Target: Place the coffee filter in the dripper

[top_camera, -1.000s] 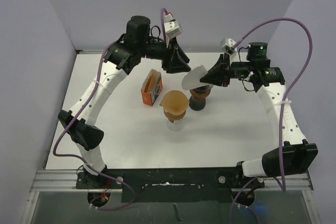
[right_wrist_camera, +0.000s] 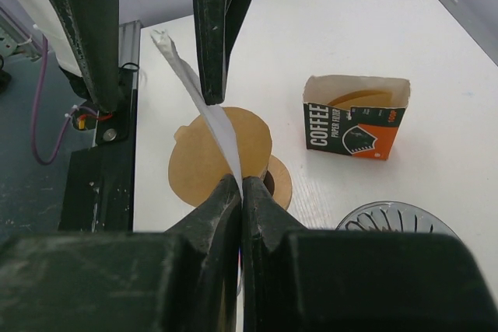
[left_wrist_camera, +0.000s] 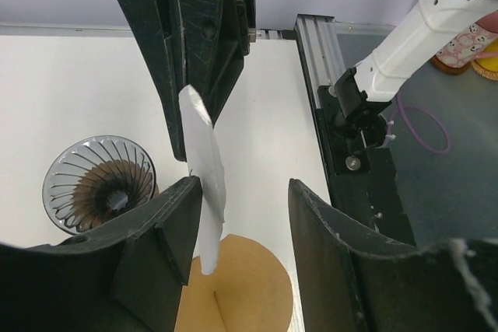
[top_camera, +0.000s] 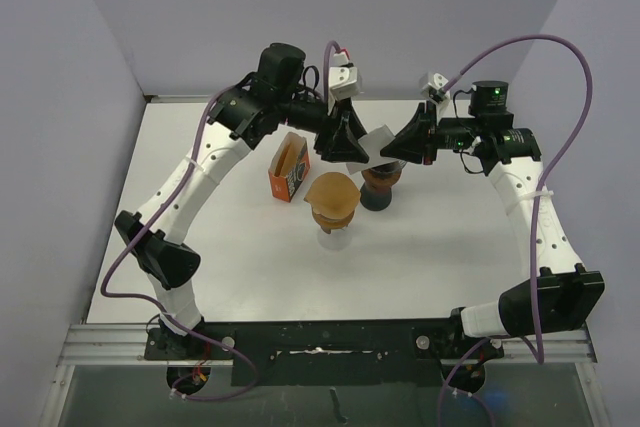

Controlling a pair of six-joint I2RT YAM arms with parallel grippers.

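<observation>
The white paper coffee filter [top_camera: 374, 147] is held up above the table, pinched by my right gripper, which is shut on its edge. My left gripper stands open at the filter's opposite side. In the left wrist view, the filter [left_wrist_camera: 205, 169] hangs between the left fingers, close against one of them; contact is unclear. The clear ribbed dripper [left_wrist_camera: 97, 184] stands behind and below the filter, partly covered by it in the top view. Its dark-based stand [top_camera: 376, 195] shows beneath.
A round tan piece [top_camera: 332, 195] tops a stand with a clear base [top_camera: 335, 238], just left of the dripper. At the back left is an orange and green filter box [top_camera: 290, 167]. The white table's front [top_camera: 430, 267] is clear.
My left gripper has moved right and slightly down, up to the filter. The filter's visible shape has changed from rounded to more angular. The right arm has hardly moved.
</observation>
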